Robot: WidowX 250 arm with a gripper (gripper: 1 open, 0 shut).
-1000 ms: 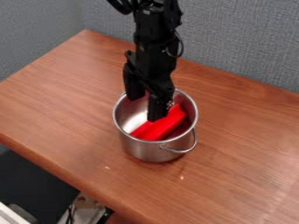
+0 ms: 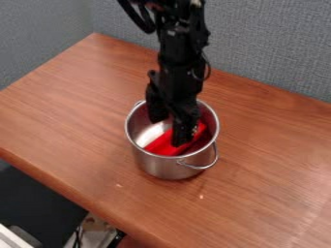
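A steel pot (image 2: 151,164) with wire handles stands on the wooden table, near its middle. A red object (image 2: 165,144) lies inside it, partly hidden by my gripper. The black gripper (image 2: 172,124) reaches down into the pot, open, its fingers over and around the upper part of the red object.
The wooden table (image 2: 72,111) is clear to the left and right of the pot. Grey partition walls (image 2: 265,48) stand behind and at the left. Beyond the table's front-left edge are a dark area and some cables.
My gripper has moved lower into the pot, now covering more of the red object. The pot stands where it was.
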